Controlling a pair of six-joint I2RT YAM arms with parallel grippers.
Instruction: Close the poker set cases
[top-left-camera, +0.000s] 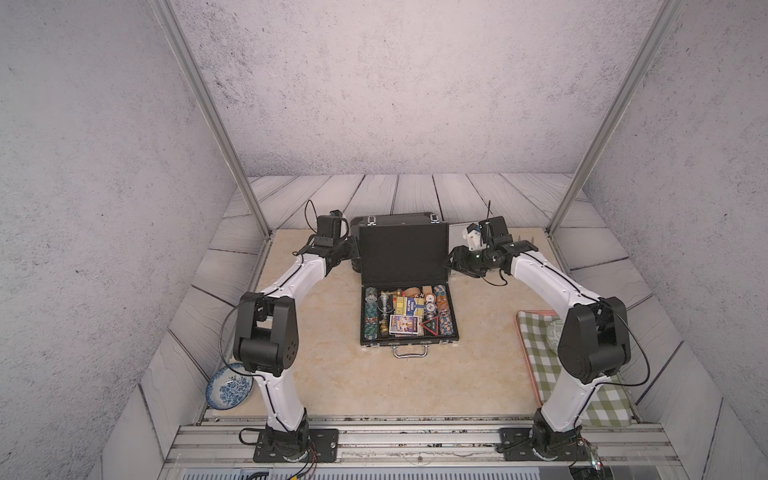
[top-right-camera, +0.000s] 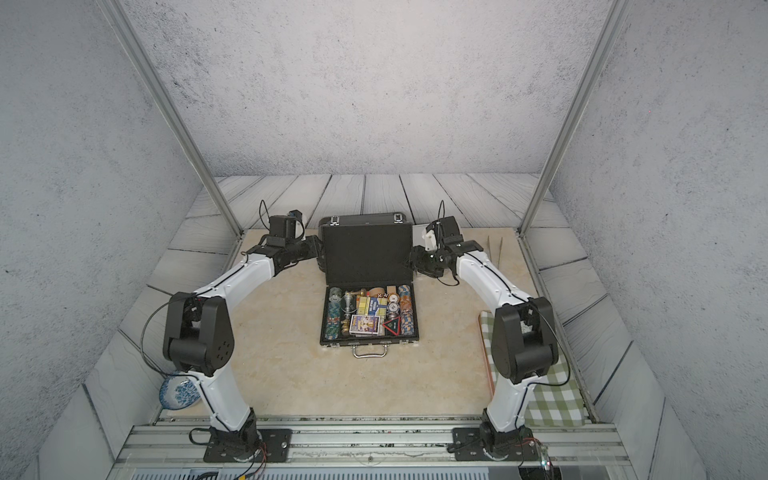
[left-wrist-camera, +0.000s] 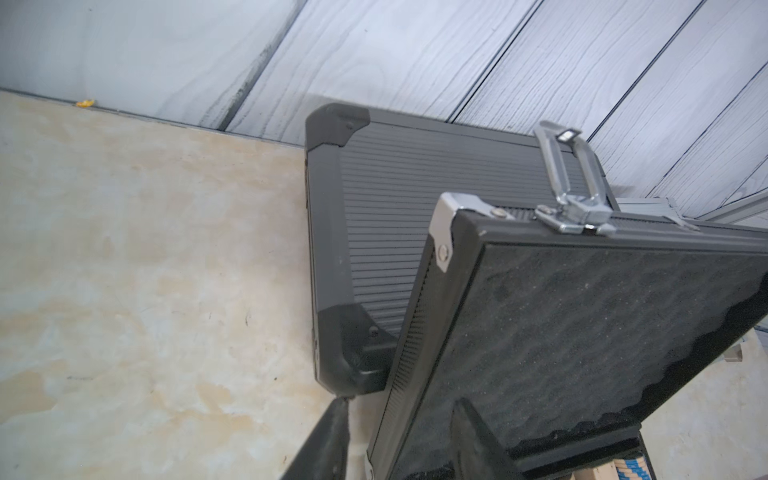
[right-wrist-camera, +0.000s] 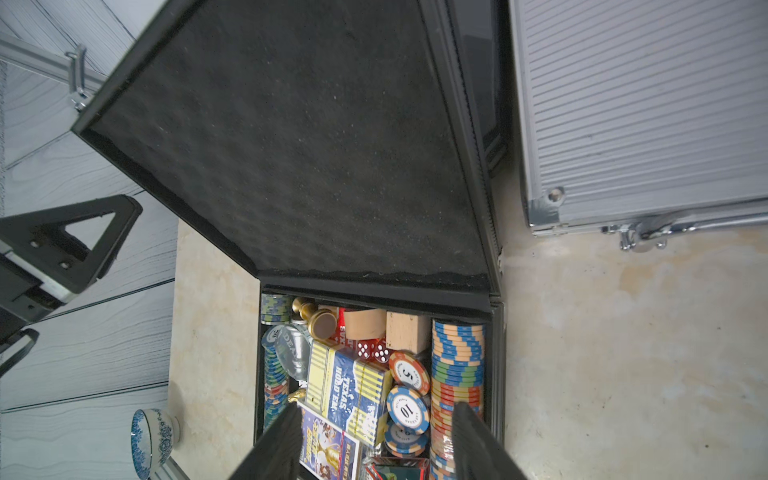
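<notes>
A black poker case stands open in the middle of the table, its lid (top-left-camera: 404, 253) tilted up at the back. Chips, card packs and dice fill its base (right-wrist-camera: 364, 384); a metal handle (top-left-camera: 410, 353) points to the front. At the lid's left edge is my left gripper, open, one finger to each side of that edge in the left wrist view. By the lid's right edge, my right gripper has its fingers apart with nothing held between them; its fingertips look blurred over the chips.
Behind the lid are a closed black case (left-wrist-camera: 384, 232) and, to the right, a closed silver case (right-wrist-camera: 640, 112). A blue-patterned bowl (top-left-camera: 229, 387) sits front left; a green checked cloth (top-left-camera: 541, 352) lies at the right. Bare table surrounds the case's front.
</notes>
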